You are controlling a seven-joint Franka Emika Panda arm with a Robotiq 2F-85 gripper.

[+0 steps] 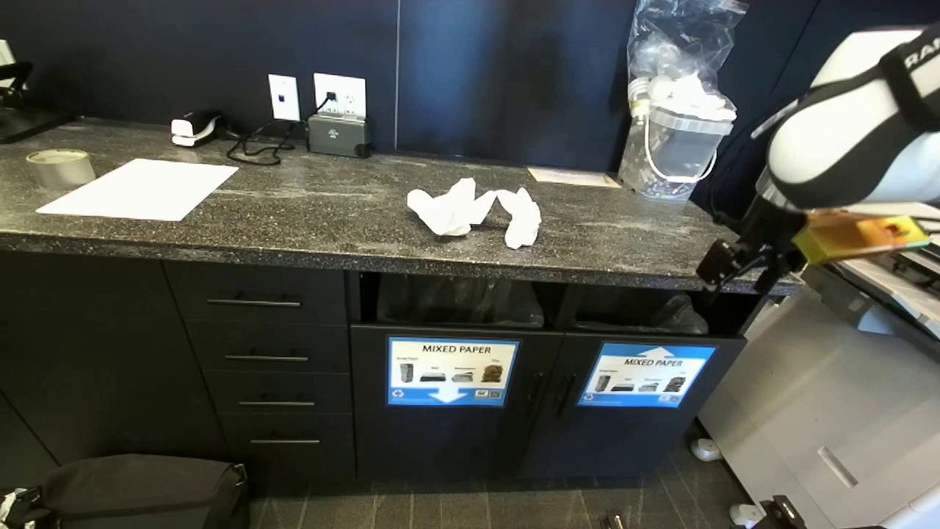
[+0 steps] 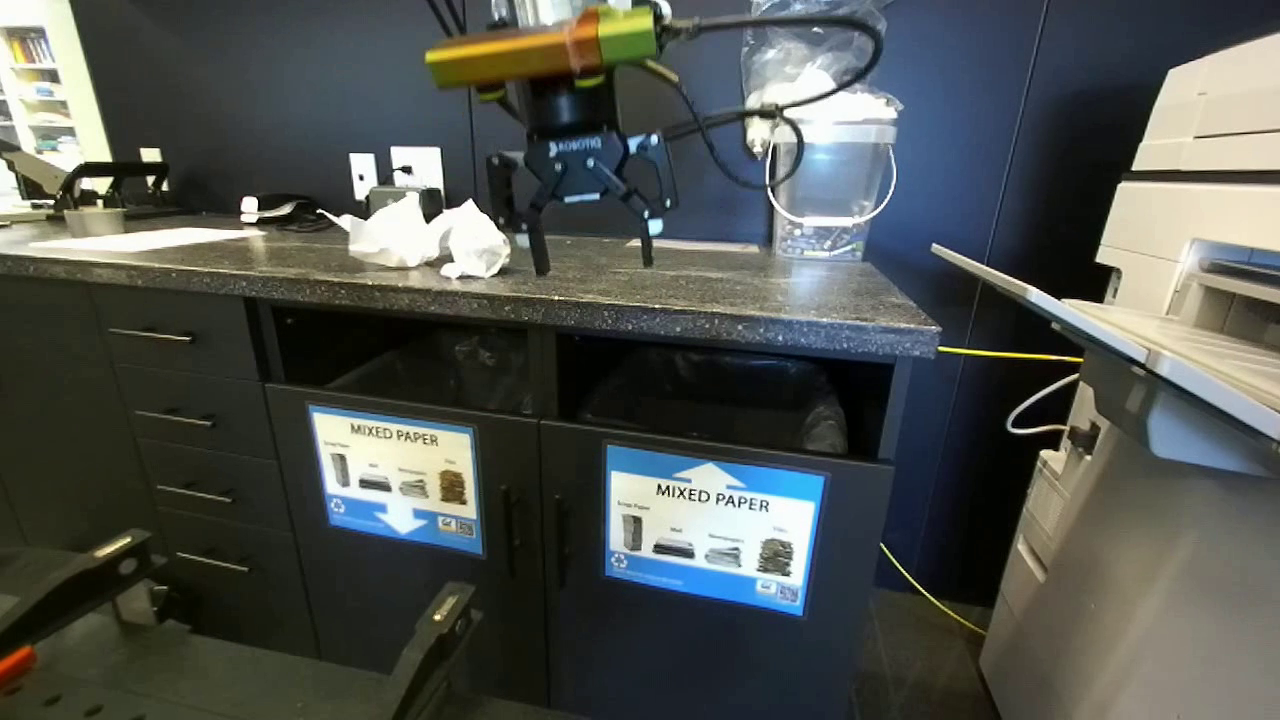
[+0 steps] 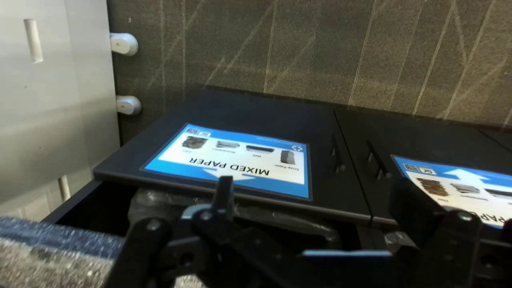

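Two crumpled white papers lie side by side near the counter's front edge, the larger paper (image 1: 451, 210) left of the smaller paper (image 1: 521, 219). In exterior view 2 my gripper (image 2: 595, 264) hangs fingers down to the right of the papers, apart from them. Its fingers stand open, with nothing between the fingers (image 2: 540, 250). The wrist view looks over the counter's edge onto the cabinet front, and no crumpled paper shows there. Below the counter are two bin openings with liners, the left liner (image 1: 460, 300) and the right liner (image 2: 825, 414), above MIXED PAPER signs.
A clear bucket (image 2: 836, 180) topped by a plastic bag stands at the back right of the counter. Toward the left lie a flat white sheet (image 1: 141, 189) and a tape roll (image 1: 62, 167). A printer (image 2: 1200, 216) borders the right side.
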